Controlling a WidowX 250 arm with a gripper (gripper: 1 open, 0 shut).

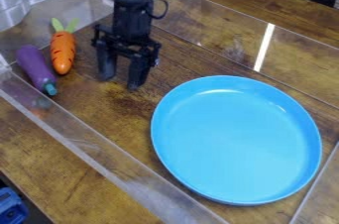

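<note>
My black gripper (125, 65) hangs over the wooden surface in the upper middle, blurred, its fingers low near the board. An orange toy carrot (62, 57) lies to its left, with a purple toy eggplant (36, 66) further left. A large blue plate (236, 139) lies to the right and below the gripper. Nothing is between the fingers.
Clear walls edge the work area at left and right. A blue object (8, 208) sits outside at the bottom left corner. The board is bare below the gripper and at the upper right.
</note>
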